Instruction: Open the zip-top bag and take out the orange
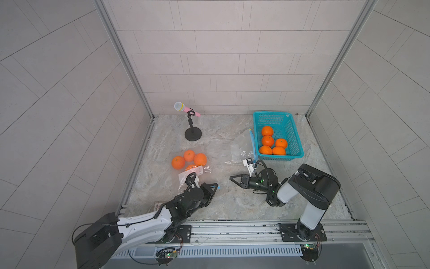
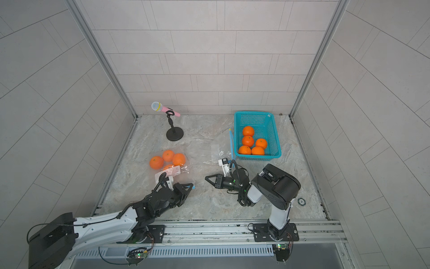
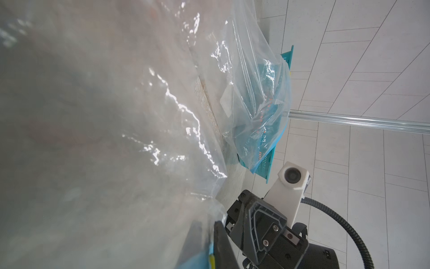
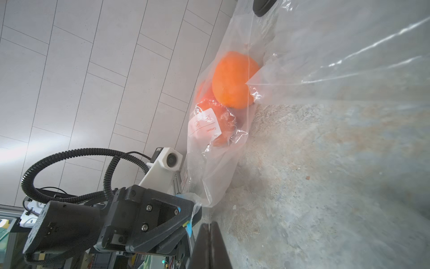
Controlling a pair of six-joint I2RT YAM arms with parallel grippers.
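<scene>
The clear zip bag with several oranges (image 1: 177, 162) lies on the table's left side, a white label (image 4: 205, 126) on it. My left gripper (image 1: 217, 185) is shut on the bag's edge; a bit of blue zip strip shows at its fingers, and in the left wrist view the strip appears with yellow at the bottom. Clear film (image 3: 170, 134) fills much of that view. My right gripper (image 1: 231, 178) is shut, with nothing seen between its fingers. It stands a short gap to the right of the left gripper's tips.
A turquoise basket (image 1: 296, 141) with several oranges stands at the back right. Beside it lies another clear bag (image 1: 241, 145) with a blue strip. A black stand (image 1: 193, 133) holding a pink item is at back left. Front middle table is clear.
</scene>
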